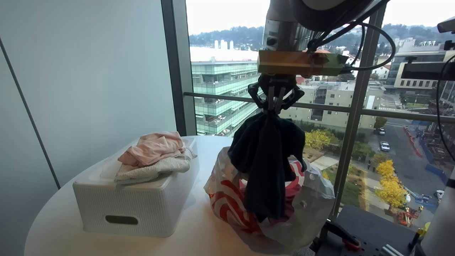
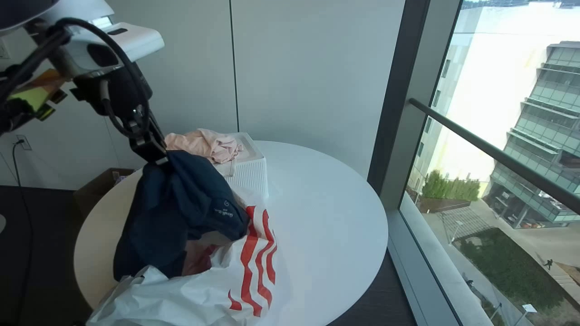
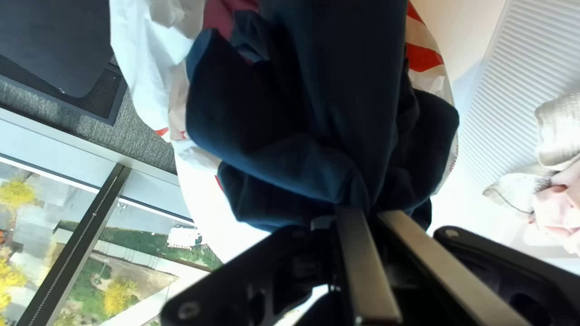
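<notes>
A dark navy cloth (image 1: 266, 166) hangs from my gripper (image 1: 273, 108), which is shut on its gathered top. Its lower part drapes in front of and over the open mouth of a white plastic bag with red stripes (image 1: 230, 204). Small pale lettering shows on the navy cloth (image 2: 217, 209) in the second exterior view. In the wrist view the fingers (image 3: 367, 271) pinch a fold of the navy cloth (image 3: 348, 92). Something dark pink (image 2: 196, 256) shows inside the bag. A pink cloth (image 1: 155, 147) lies on a cream cloth (image 1: 153, 169) atop the white ribbed box (image 1: 128, 207).
The round white table (image 2: 326, 217) is clear on its window side. A window rail (image 2: 489, 152) and frame stand beyond it. In the first exterior view the box sits left of the bag, with a narrow strip of bare table between.
</notes>
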